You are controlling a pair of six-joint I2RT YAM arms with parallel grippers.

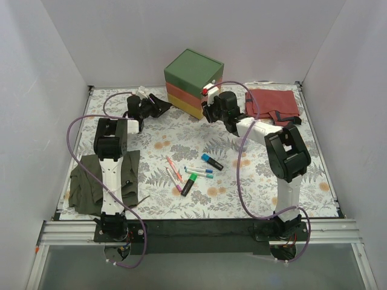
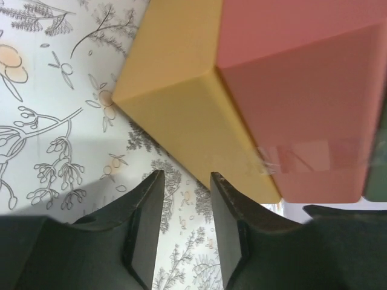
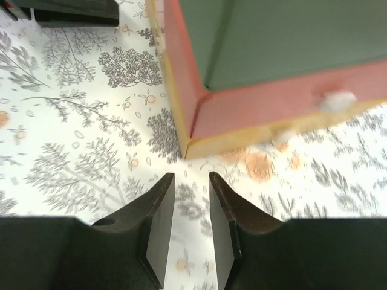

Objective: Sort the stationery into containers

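A three-layer drawer box, green (image 1: pixel 192 67), red and yellow, stands at the back middle, turned at an angle. Its white knob (image 3: pixel 338 101) shows in the right wrist view. My left gripper (image 1: pixel 168 109) is beside the box's left side, fingers parted, empty. Past the box's front corner is my right gripper (image 1: pixel 207 115), also parted and empty. On the cloth lie a blue-capped marker (image 1: pixel 212 162), a green-capped marker (image 1: pixel 188 185), a pink pen (image 1: pixel 174 180), an orange pen (image 1: pixel 174 168), and blue and green pens (image 1: pixel 198 175).
A red pouch (image 1: pixel 273 104) is at the back right, with a clear round container (image 1: pixel 240 144) partly behind the right arm. Dark green cloth (image 1: pixel 84 186) covers the left front. The patterned cloth's front right is clear.
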